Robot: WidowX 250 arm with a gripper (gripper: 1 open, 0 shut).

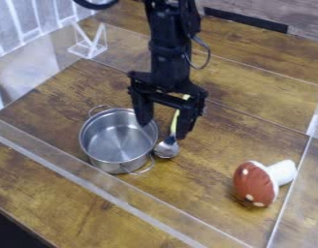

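Note:
My black gripper (166,116) is open, low over the table at the rear right of a steel pot (112,143). Its two fingers stand apart, one above the pot's back rim, the other over a spoon with a pale yellow handle. The spoon's steel head (167,149) lies just right of the pot; the arm hides much of the handle. A red and white toy mushroom (258,183) lies at the right front.
Clear plastic walls edge the wooden table (65,194). A small clear plastic stand (89,41) stands at the back left. The back right and the left of the table are otherwise bare.

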